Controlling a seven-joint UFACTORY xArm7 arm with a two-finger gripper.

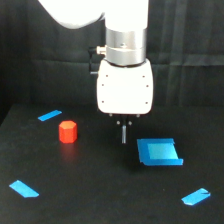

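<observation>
A red block, roughly six-sided in outline, stands on the dark table at the left. My gripper points straight down near the middle of the view, right of the red block and well apart from it. Its fingers are small and dark against the table, so I cannot make out whether they stand open or shut. No object shows at their tips. To the right of the gripper lies a light blue square edged with darker blue tape.
Blue tape strips lie at the back left, front left and front right. Between them the black table is bare. A dark curtain hangs behind.
</observation>
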